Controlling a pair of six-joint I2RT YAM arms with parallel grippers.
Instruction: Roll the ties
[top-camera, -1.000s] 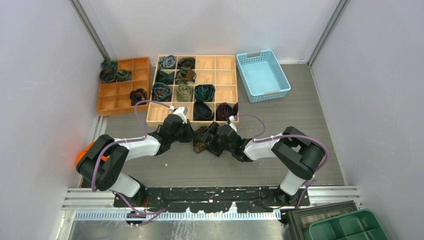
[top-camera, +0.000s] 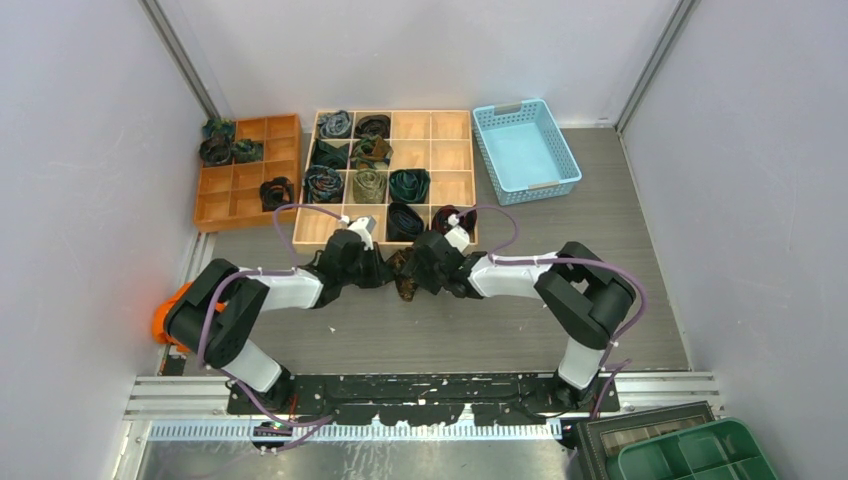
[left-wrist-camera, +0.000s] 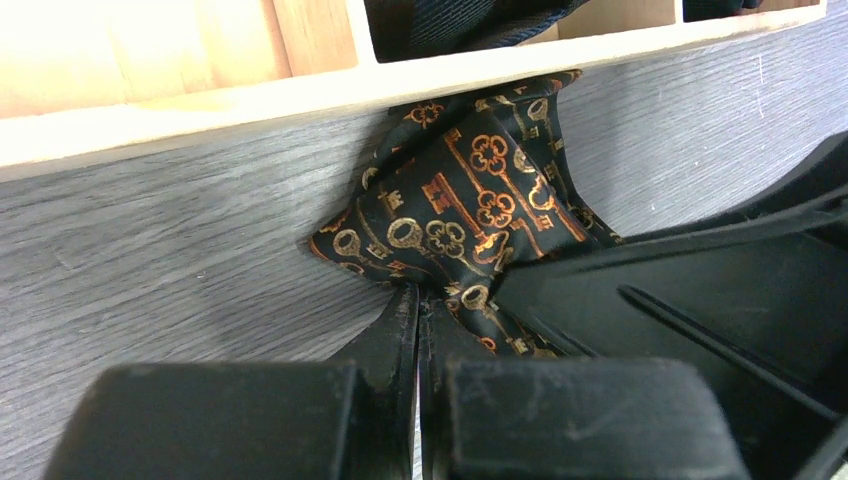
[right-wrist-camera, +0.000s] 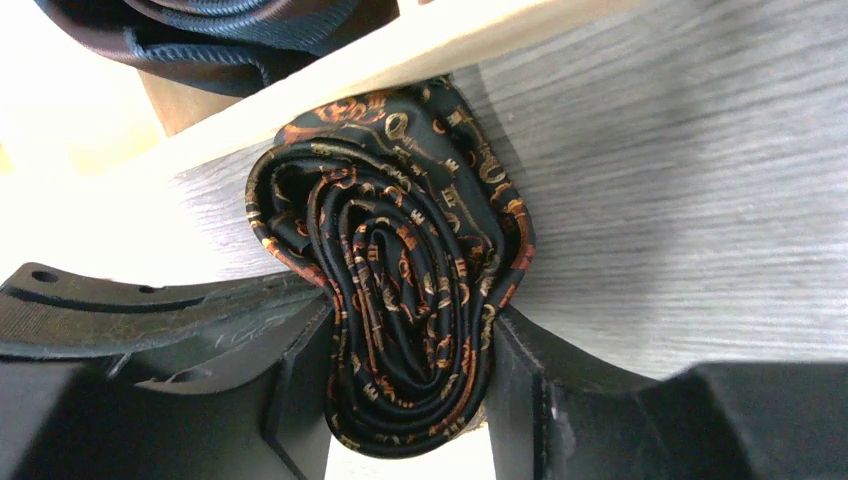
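A dark tie with orange and gold keys, wound into a loose roll (right-wrist-camera: 400, 260), rests on the grey table against the front edge of the large wooden tray (top-camera: 385, 246). Its coils stand between the fingers of my right gripper, which seem to touch both sides; how firmly they press cannot be seen. From the left, my left gripper has its fingers together, tips at the tie's lower edge, with nothing showing between them. In the top view both grippers partly cover the tie (top-camera: 405, 288).
Several rolled ties fill cells of the large tray, including a black one (top-camera: 404, 222). A small orange tray (top-camera: 212, 208) stands left, a blue basket (top-camera: 527, 150) back right. Front table is clear.
My right gripper has shifted left and slightly upward in the top view, closer around the tie and my left gripper. The left arm has moved only slightly.
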